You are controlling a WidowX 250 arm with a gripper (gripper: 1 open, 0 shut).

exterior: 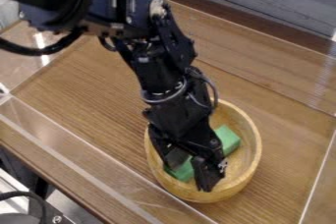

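A light wooden bowl (241,177) sits on the wooden table at the lower middle of the camera view. Inside it lies a green block (226,138), partly covered by the black gripper (188,161), whose lower end is down in the bowl. The fingertips are dark and overlap the block, so whether they are open or closed on it is unclear.
Bare wooden table (73,100) extends to the left and right of the bowl. A pale panel or wall (262,7) runs along the back. A black cable lies at the lower left corner.
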